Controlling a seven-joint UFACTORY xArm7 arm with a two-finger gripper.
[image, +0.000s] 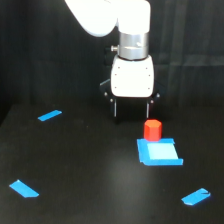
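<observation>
A red block (152, 130) stands on the dark table, right at the back edge of a pale square (162, 151) framed in blue tape. Behind the block and to its left, my white gripper (131, 108) points downward. Its two thin dark fingers are spread wide apart, with nothing visible between them. The right finger appears close to the block in the picture, but how far apart they are in depth I cannot tell. The fingertips are hard to make out against the dark backdrop.
Blue tape strips mark the table at the back left (50, 115), front left (24, 188) and front right (196, 197). The dark table (90, 165) is bare between them. A dark curtain (50, 60) hangs behind.
</observation>
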